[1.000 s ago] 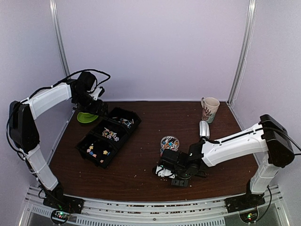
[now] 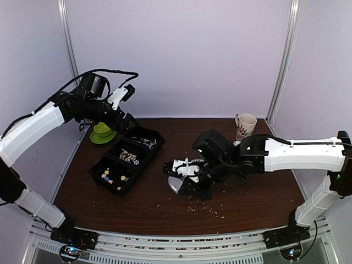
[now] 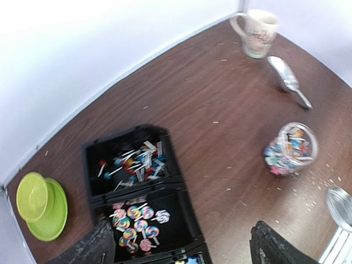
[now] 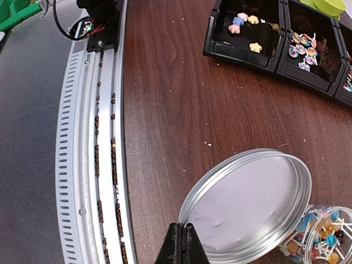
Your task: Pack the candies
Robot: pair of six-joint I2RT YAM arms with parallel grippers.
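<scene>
Pinched by its rim, a round silvery lid (image 4: 250, 203) is held in my right gripper, which is shut. In the left wrist view this lid (image 3: 342, 208) appears at the right edge, just beside a clear jar (image 3: 290, 148) full of colourful candies. The jar (image 4: 330, 236) shows at the lower right of the right wrist view; the right arm mostly covers it from above. A black three-compartment box (image 2: 147, 159) holds lollipops and star-shaped candies. Over the box's far end, my left gripper stands open, nothing between its fingers.
A green cup (image 3: 33, 197) on a green saucer (image 3: 52, 217) stands left of the box. A patterned mug (image 2: 245, 126) is at the back right, near a metal scoop (image 3: 286, 74). White crumbs (image 2: 206, 209) lie near the front; the table between box and jar is bare.
My right gripper has moved left and away from the front edge, carrying the lid; its arm now covers the jar from above. The left arm has shifted right and upward over the box.
</scene>
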